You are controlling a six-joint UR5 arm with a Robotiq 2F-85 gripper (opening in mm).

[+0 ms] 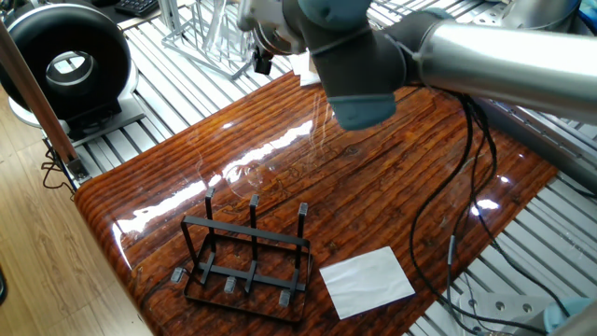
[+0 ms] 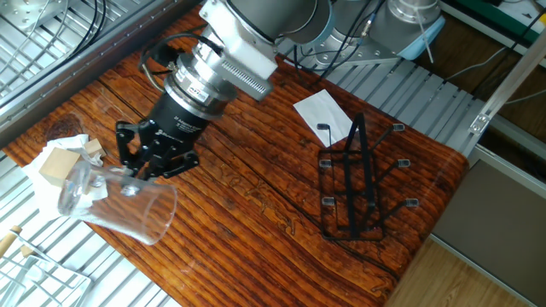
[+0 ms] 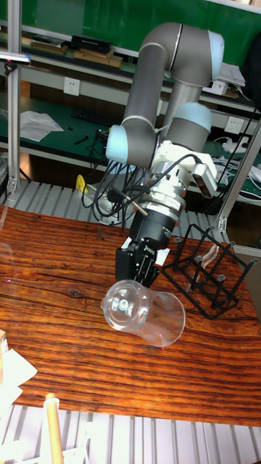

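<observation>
A clear, see-through cup (image 2: 147, 210) hangs on its side in the air, with my black gripper (image 2: 143, 169) shut on it. In exterior view 3 the cup (image 3: 166, 318) is tilted below the gripper (image 3: 138, 280); the exact contact of the fingers is hard to make out through the clear wall. Exterior view 1 shows the cup only faintly, near the top edge. A black wire rack (image 1: 247, 277) with upright prongs stands empty on the glossy wooden table (image 1: 364, 201), well apart from the gripper.
White paper (image 1: 367, 282) lies flat beside the rack. Wooden blocks (image 2: 60, 165) rest on white cloth at the table's edge, near the cup in exterior view 2. A wire stand (image 2: 38, 277) is beyond that edge. Black cables (image 1: 466, 177) loop from the arm. Mid-table is clear.
</observation>
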